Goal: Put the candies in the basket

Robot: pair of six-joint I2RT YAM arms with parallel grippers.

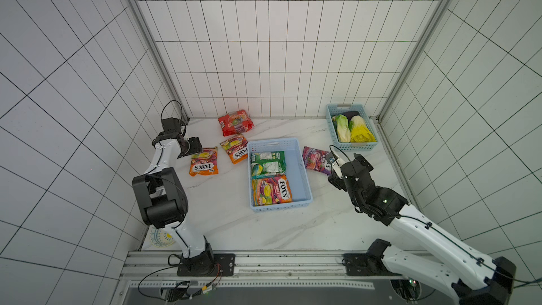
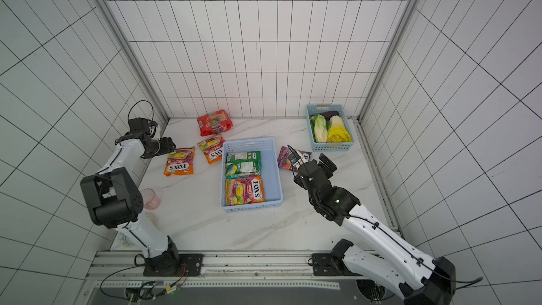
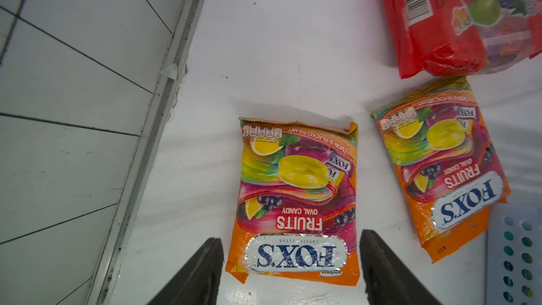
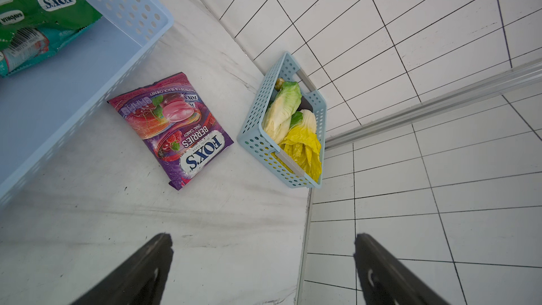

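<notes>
Between the blurred fingers of my open left gripper, an orange Fox's fruits candy bag lies flat on the table below, not gripped. A second orange Fox's bag rests to its right, with a red candy bag behind that. In the top left view the blue basket holds green bags and an orange bag along its left side. My right gripper is open and empty. Ahead of it, a purple berries candy bag lies just right of the basket.
At the back right stands a smaller blue basket with cabbages in it. Tiled walls close in the table at the left, back and right. Bare marble table shows in front of the candy bags, and the basket's right half is empty.
</notes>
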